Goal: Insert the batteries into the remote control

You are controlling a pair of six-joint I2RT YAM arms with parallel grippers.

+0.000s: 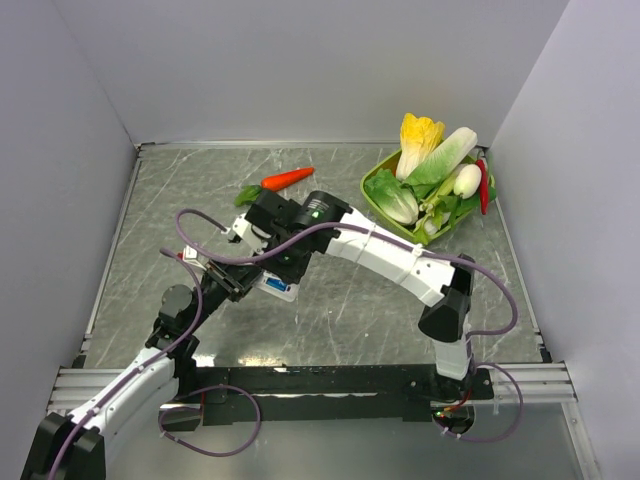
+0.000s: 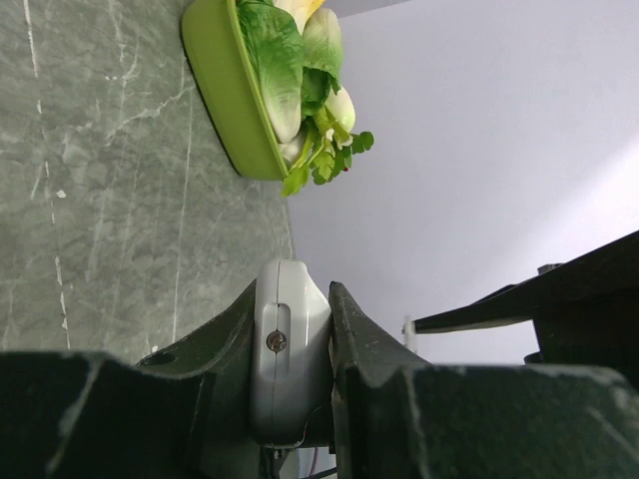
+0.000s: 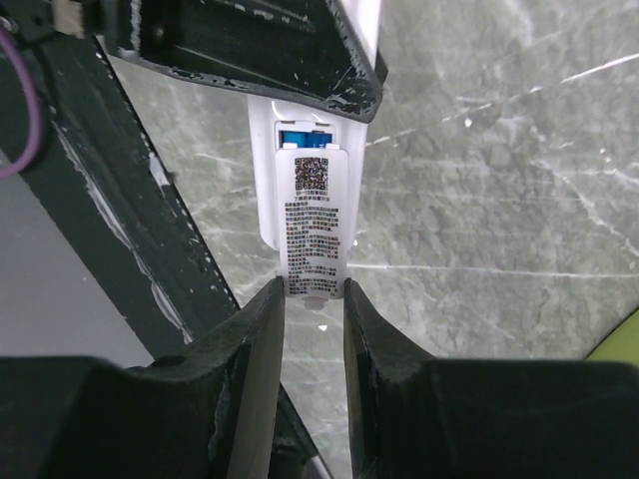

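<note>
The white remote control (image 2: 290, 349) is clamped between the fingers of my left gripper, shown end-on in the left wrist view. From the right wrist view, its back faces up, and blue batteries (image 3: 305, 139) show at the far end of the compartment. Over the rest of that compartment is the white battery cover (image 3: 316, 225), printed with a code and text. My right gripper has its fingertips against both sides of the cover's lower end. Whether the cover touches the remote cannot be told.
A green basket of vegetables (image 1: 404, 228) stands at the back right. An orange carrot (image 1: 287, 179) lies towards the back. Both grippers crowd together at the left middle, while my right arm stretches over the grey table (image 1: 370, 315) right of them.
</note>
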